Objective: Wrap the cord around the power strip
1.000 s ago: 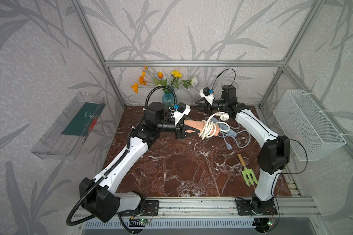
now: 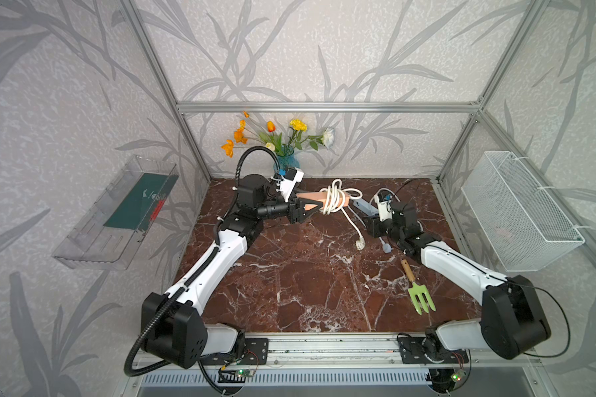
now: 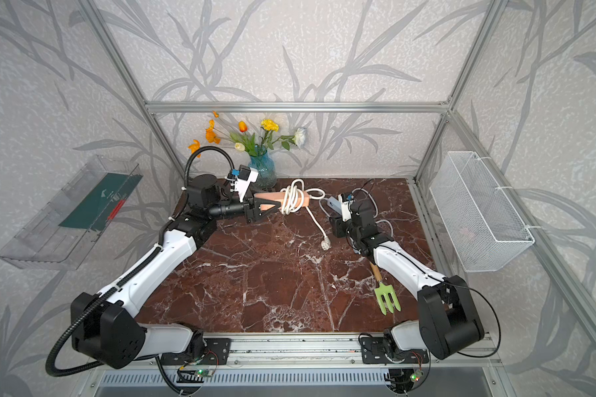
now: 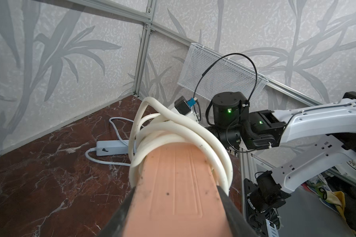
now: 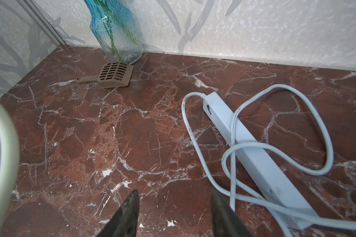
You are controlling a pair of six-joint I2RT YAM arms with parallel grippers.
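Observation:
An orange power strip [image 4: 176, 189] is held level in the air by my left gripper [image 2: 306, 206], shut on its near end. Loops of white cord [image 4: 201, 138] circle its far end, and the plug [image 2: 359, 244] dangles below on a length of cord. My right gripper stands just right of the wrapped end, fingers apart over bare tabletop, with nothing seen between them. A second, pale power strip [image 5: 245, 154] with looped grey cord lies on the table at the back right, behind the right gripper.
A vase of flowers [image 5: 114, 35] and a slotted scoop [image 5: 114, 74] stand at the back. A green hand fork [image 2: 421, 297] lies front right. Baskets [image 2: 516, 205] hang on both side walls. The middle and front left of the table [image 2: 298, 284] are clear.
My right arm has come down and forward from above the back of the table. The held strip has shifted left and back and a little down, and its plug now hangs lower.

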